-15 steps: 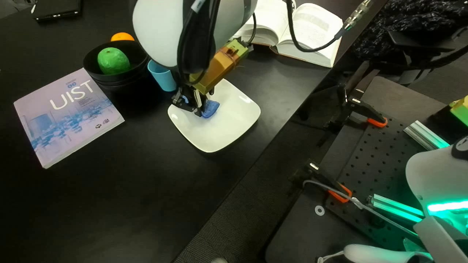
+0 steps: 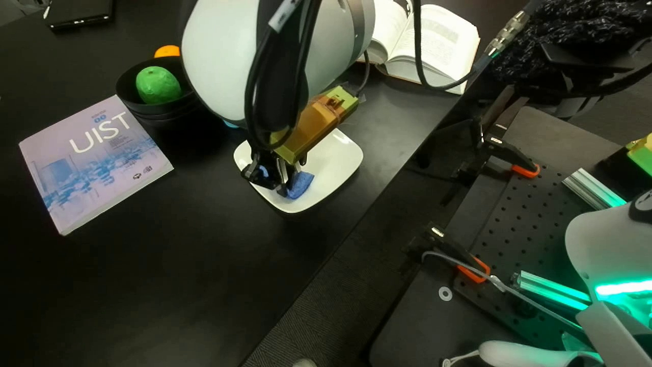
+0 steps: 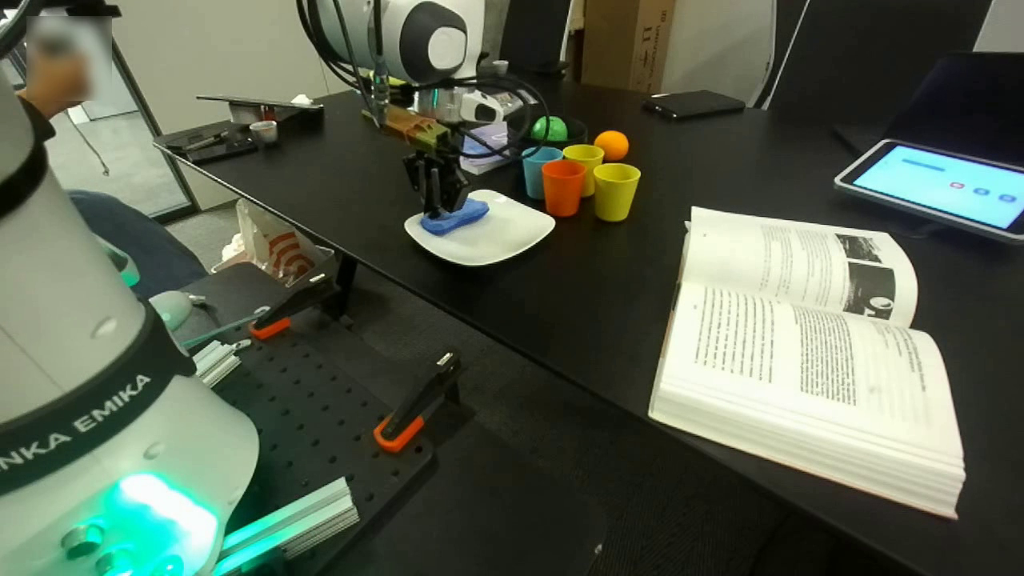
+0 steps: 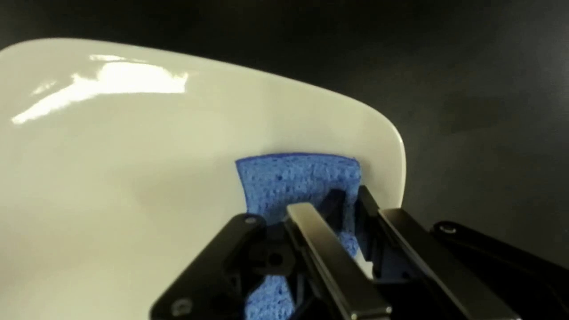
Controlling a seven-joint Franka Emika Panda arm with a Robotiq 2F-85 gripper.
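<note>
A blue sponge [image 4: 290, 178] is pinched between the fingers of my gripper, which is shut on it. Beneath lies a white square plate [image 3: 494, 245] with rounded corners. In exterior view 1 the sponge [image 2: 300, 184] is over the plate's near part, toward the bottom corner, and my gripper [image 2: 283, 183] hides some of it. From the other side, the sponge [image 3: 455, 217] appears to rest against the plate's surface at its left part. Part of the sponge is covered by the fingers in the wrist view.
Orange [image 3: 563, 186], yellow [image 3: 615, 192] and blue [image 3: 542, 173] cups stand close behind the plate. Black bowls [image 2: 146, 113] with a green fruit [image 2: 158, 84] and a UIST book [image 2: 94, 159] lie to the left. An open book [image 3: 797, 355] sits along the table edge.
My gripper and the sponge have moved across the plate from its upper left toward its near corner. The arm now hides most of the blue cup; the plate has stayed in place.
</note>
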